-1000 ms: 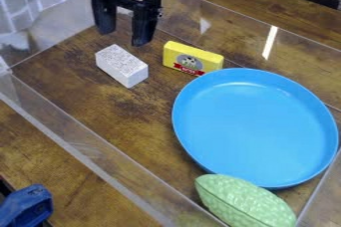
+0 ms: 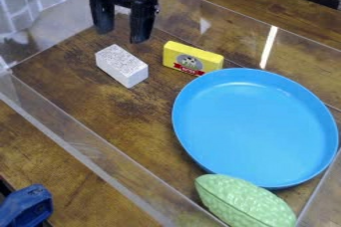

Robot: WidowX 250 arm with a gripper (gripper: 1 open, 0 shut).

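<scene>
My black gripper hangs at the top left, open, above and behind a white speckled block on the wooden surface. To the block's right sits a yellow box with a small printed label. A large blue plate fills the right side. A pale green object, shaped like a leaf, lies at the bottom right. Nothing shows held by the gripper.
A crumpled blue object is at the bottom left, outside what looks like a clear tray wall. The middle left of the wooden surface is otherwise clear, as is the back right.
My gripper has shifted very slightly; the objects on the surface have not moved.
</scene>
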